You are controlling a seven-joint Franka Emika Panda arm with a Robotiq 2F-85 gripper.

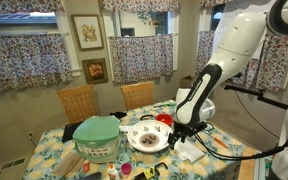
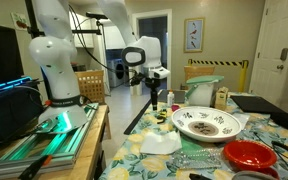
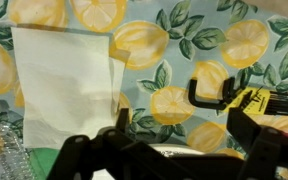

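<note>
My gripper is open above the lemon-print tablecloth, with nothing between its fingers. In exterior view 2 the gripper (image 2: 155, 100) hangs over the far part of the table. A set of black hex keys in a yellow holder (image 3: 252, 99) lies right of centre in the wrist view, beyond the right finger. Folded white paper (image 3: 64, 85) lies flat on the left of that view. The white patterned bowl (image 2: 206, 123) stands close by, and only its rim shows in the wrist view, partly hidden behind the fingers.
A red bowl (image 2: 249, 154) sits beside the white one. A basket with a green lid (image 1: 98, 136) occupies the table's left side in exterior view 1. A pink-topped cup (image 1: 126, 168) and other small items crowd the front edge.
</note>
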